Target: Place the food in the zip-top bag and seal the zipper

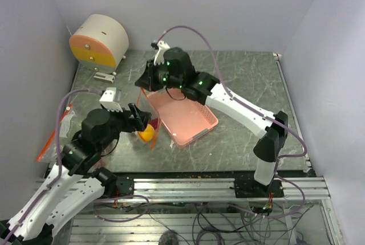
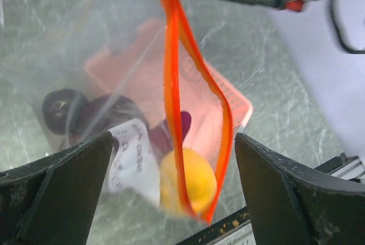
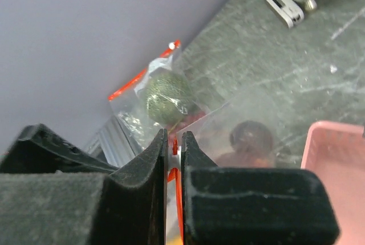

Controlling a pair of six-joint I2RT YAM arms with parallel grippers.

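Note:
The clear zip bag with orange zipper (image 2: 171,85) holds a yellow food item (image 2: 188,182), dark red items (image 2: 63,111) and a white piece (image 2: 130,154). My right gripper is shut on the top of the bag's zipper, holding it raised; the bag hangs below it. My left gripper (image 1: 138,121) stands open beside the bag, its fingers framing the zipper's lower part in the left wrist view, nothing gripped.
A pink basket (image 1: 188,122) lies right of the bag. Another filled bag (image 3: 165,99) lies at the left edge. A white rounded container (image 1: 100,37) stands at back left. The table's right half is clear.

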